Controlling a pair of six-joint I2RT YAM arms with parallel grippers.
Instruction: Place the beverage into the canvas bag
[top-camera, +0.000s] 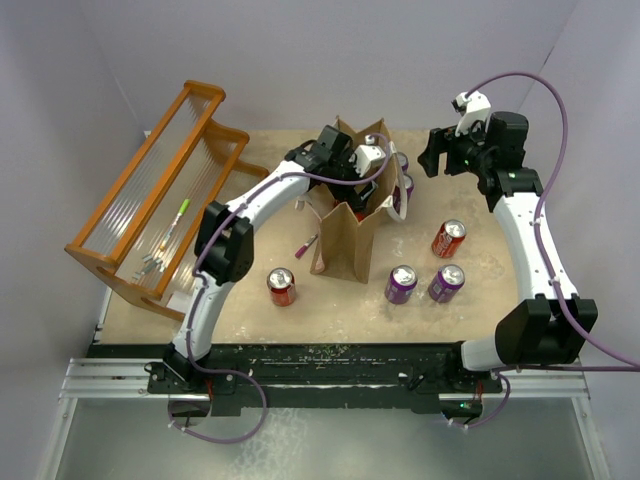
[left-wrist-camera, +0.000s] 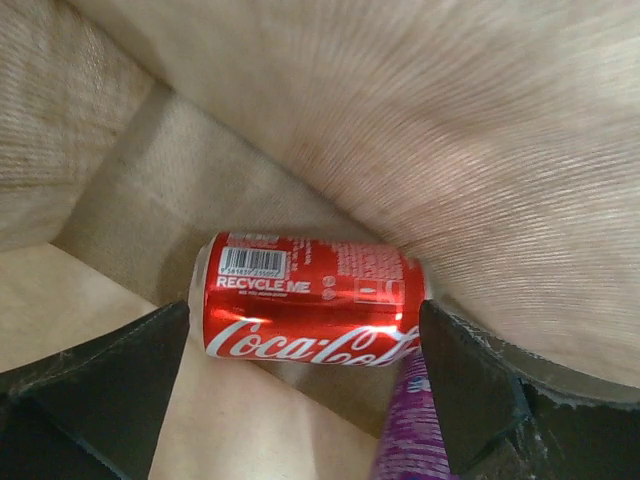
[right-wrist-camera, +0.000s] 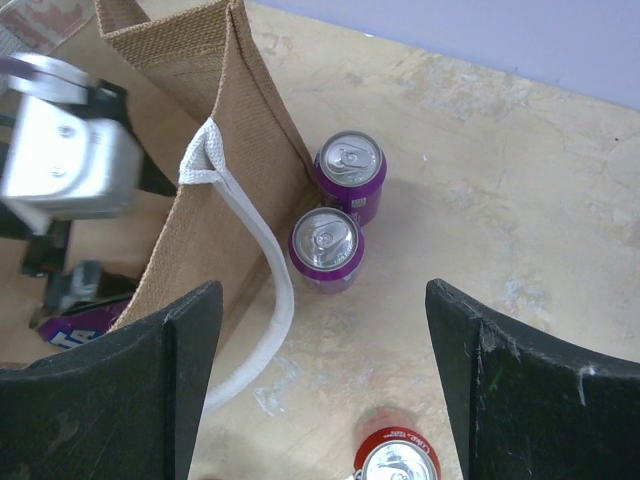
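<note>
The canvas bag (top-camera: 345, 250) stands open mid-table. My left gripper is down inside it, its black fingers open around a red Coca-Cola can (left-wrist-camera: 305, 300) lying on its side at the bottom; a purple can (left-wrist-camera: 410, 440) lies below that. My right gripper hangs open over the table's right side, nothing between its fingers, beside two purple cans (right-wrist-camera: 350, 160) standing outside the bag and a red can (right-wrist-camera: 395, 450).
Two purple cans (top-camera: 401, 285) stand at the front right, a red can (top-camera: 282, 287) at the front left. A wooden rack (top-camera: 110, 235) fills the left side. A pink marker (top-camera: 306, 246) lies beside the bag.
</note>
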